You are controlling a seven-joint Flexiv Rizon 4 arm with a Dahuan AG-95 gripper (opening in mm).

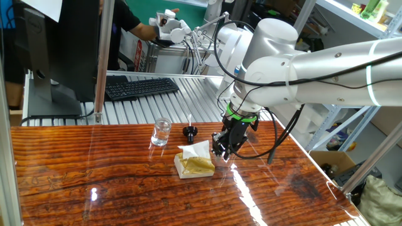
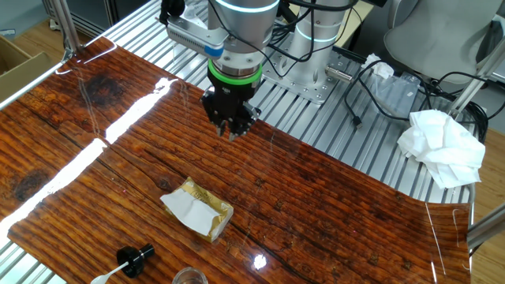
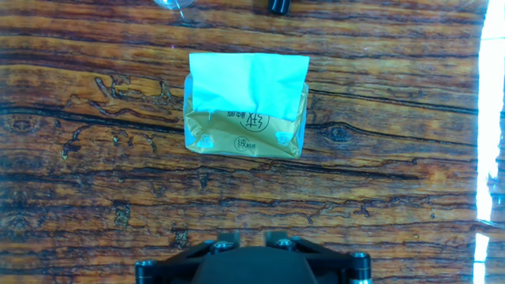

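A tissue pack (image 1: pixel 196 165) in gold and white wrapping lies on the glossy wooden table, a white tissue (image 1: pixel 198 149) sticking out of its top. In the wrist view, the pack (image 3: pixel 245 142) is upper centre, its tissue (image 3: pixel 249 83) draped over the far side. My gripper (image 2: pixel 227 132) points down above the table, apart from the pack and on the robot-base side of it. At the bottom of the wrist view, the fingertips (image 3: pixel 229 238) stand a little apart, with nothing visible between them.
A clear glass (image 1: pixel 161 132) and a black item with a white tip (image 1: pixel 190 132) stand beyond the pack. Crumpled white material (image 2: pixel 442 148) lies on the metal platform by the robot base. Much of the table (image 1: pixel 94 166) is bare.
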